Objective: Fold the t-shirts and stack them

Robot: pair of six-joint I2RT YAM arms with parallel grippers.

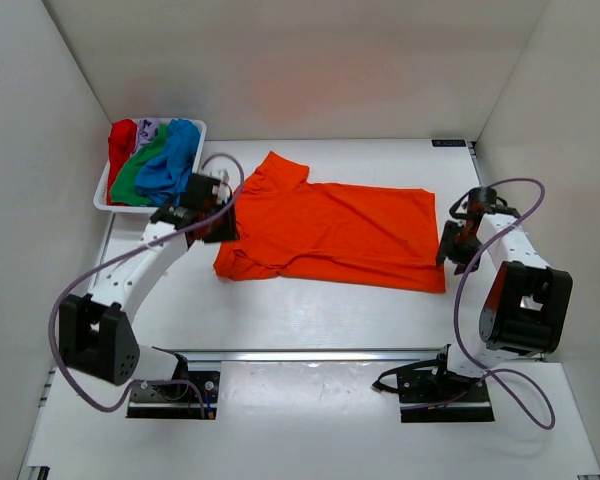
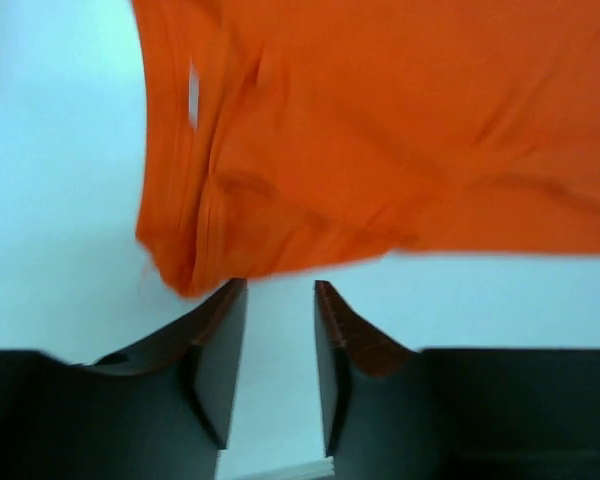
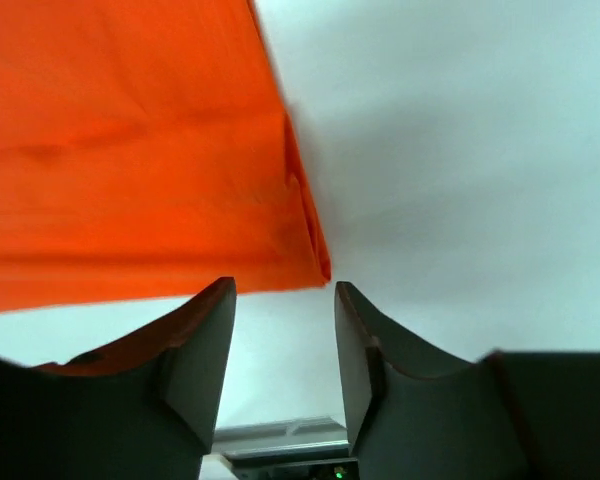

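Observation:
An orange-red t-shirt [image 1: 340, 225] lies spread sideways on the white table, its near edge doubled and a sleeve sticking out at the far left. Over its left end hovers my left gripper, open, with bare table between the fingers and the shirt's corner just beyond them. At the shirt's near right corner is my right gripper. It stands open too, the shirt's corner [image 3: 305, 268] showing just past its fingertips and not clasped.
A white bin [image 1: 155, 209] at the back left holds several shirts, among them a blue shirt [image 1: 168, 168], a green shirt [image 1: 140, 180] and a red shirt [image 1: 120, 150]. The table in front of the orange-red shirt is clear.

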